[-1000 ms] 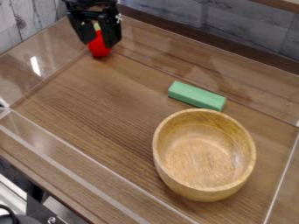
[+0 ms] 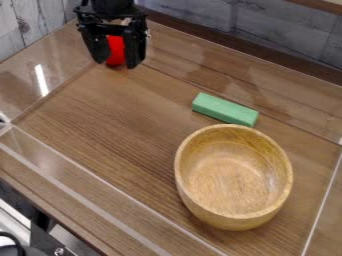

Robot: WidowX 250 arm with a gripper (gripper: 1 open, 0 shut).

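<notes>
My black gripper (image 2: pixel 112 40) is at the top left, directly over a red object (image 2: pixel 116 53) that it partly covers. Whether the fingers are open or shut on it cannot be made out. A green bar (image 2: pixel 225 110) lies on the wooden table (image 2: pixel 107 140) right of centre. Below it is a large empty tan oval bowl (image 2: pixel 233 133).
Dark cables and floor show past the table's left edge at the lower left. The middle and left of the table are clear, as is the area at the upper right.
My gripper has moved a little to the right and down in the view. The red object has not moved. The green bar and bowl have not moved.
</notes>
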